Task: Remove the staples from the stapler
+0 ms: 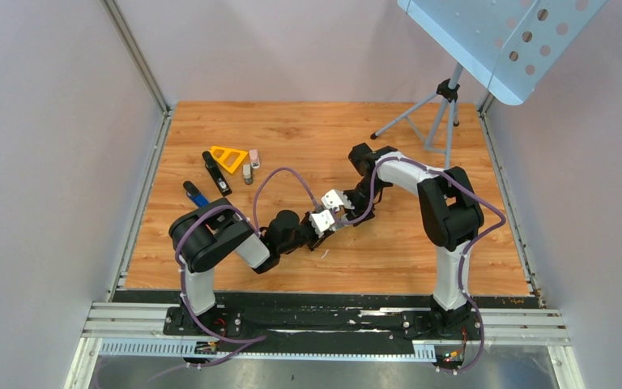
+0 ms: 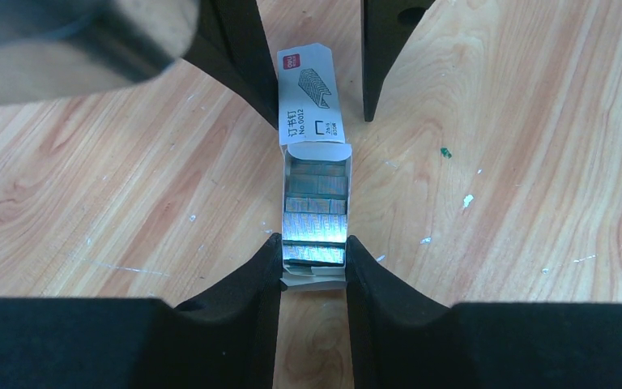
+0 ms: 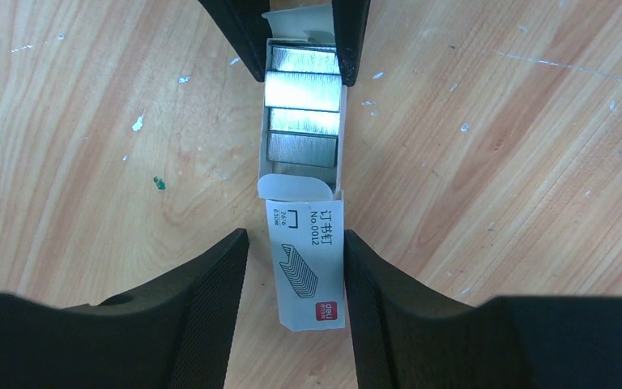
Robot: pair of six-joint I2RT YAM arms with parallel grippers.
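A small white staple box lies open with rows of silver staples inside, its printed lid folded out along the line of the tray. In the left wrist view my left gripper is shut on the tray's end. In the right wrist view my right gripper is around the lid end, one finger against its side and the other a little apart in that view. Both grippers meet low over the middle front of the table in the top view, where the box is mostly hidden by them.
Black stapler-like tools, a blue-handled tool, a yellow triangle and small pink and grey blocks lie at the back left. A tripod stands at the back right. A thin white sliver lies near the front.
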